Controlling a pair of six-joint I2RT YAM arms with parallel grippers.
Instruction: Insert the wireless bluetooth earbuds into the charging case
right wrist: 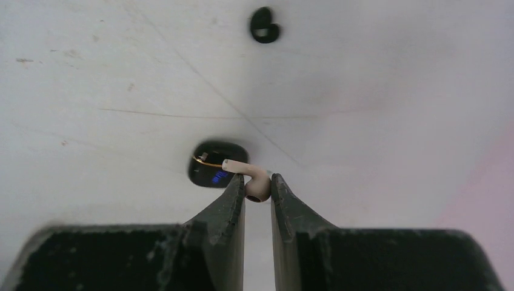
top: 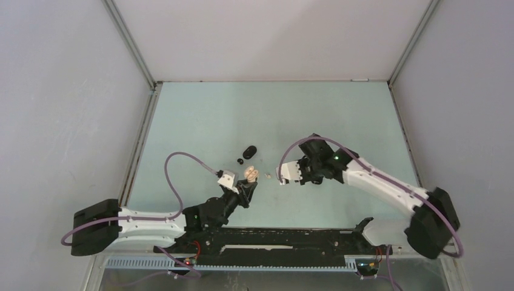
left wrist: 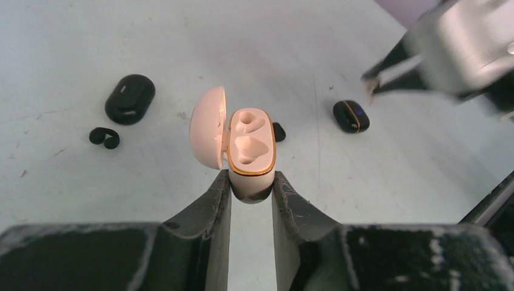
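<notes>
An open pale-pink charging case (left wrist: 248, 142) with empty earbud slots stands upright, my left gripper shut on its base. In the top view the case (top: 250, 173) is left of centre on the arm's tip. My right gripper is shut on a pale earbud (right wrist: 254, 176), its stem pointing up and to the left. In the left wrist view that gripper shows blurred at the upper right, raised over the table and apart from the case.
A black oval case (left wrist: 130, 97), small black earbuds (left wrist: 104, 136) and a black case with gold trim (left wrist: 350, 116) lie on the table (top: 200, 115). The back of the table is clear.
</notes>
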